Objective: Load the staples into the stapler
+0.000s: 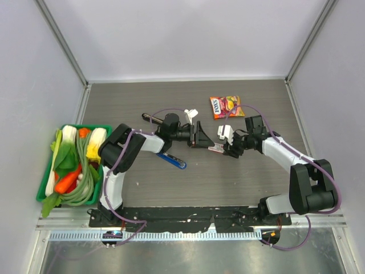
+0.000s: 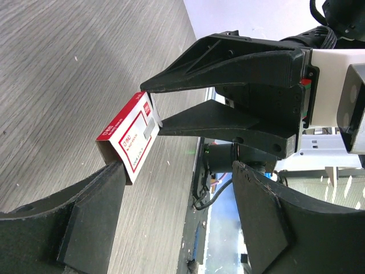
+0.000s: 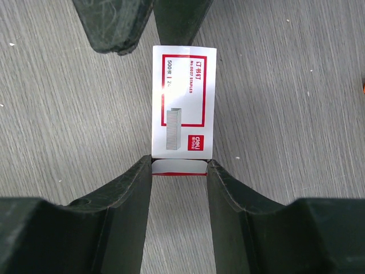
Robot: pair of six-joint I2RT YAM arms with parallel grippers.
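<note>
A white staple box (image 3: 182, 97) with red print, marked "STAPLES", is gripped at one end by my right gripper. Its fingers press on that end; it appears in the top view (image 1: 215, 147) between both grippers. My left gripper is at the box's other end in the left wrist view, the box reaching between its fingers; whether they touch it is unclear. A long blue object (image 1: 175, 161) and a long dark one (image 1: 149, 117) lie near the left arm; I cannot tell which is the stapler.
A green basket of vegetables (image 1: 45, 182) stands at the left. A red snack bag (image 1: 224, 107) lies at the back right. The table (image 1: 182, 182) is clear in front of the grippers.
</note>
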